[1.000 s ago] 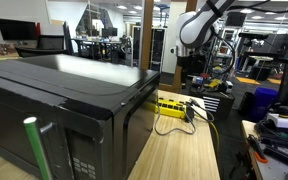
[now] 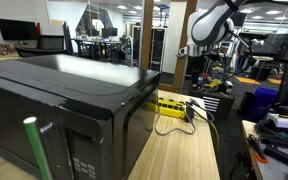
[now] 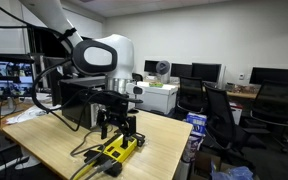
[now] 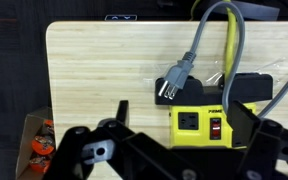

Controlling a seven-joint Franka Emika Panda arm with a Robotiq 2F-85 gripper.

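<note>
Under the wrist camera lies a yellow power strip with black ends, showing an outlet and a red switch. A grey plug on a grey cord rests across its black end; in exterior view 1 the strip sits beyond the black microwave. Above the tabletop, my gripper stands open, its dark fingertips apart and nothing held between them. From the second exterior view, the gripper hangs close over the yellow strip; the exact height is hard to tell.
A large black microwave fills the left of exterior view 1. Bare wooden tabletop lies left of the strip in the wrist view. A brown cardboard box with round orange things inside stands off the table edge. Cords loop over the table.
My arm has come forward and to the right in exterior view 1, with the gripper slightly lower. The power strip and cords look unmoved.
</note>
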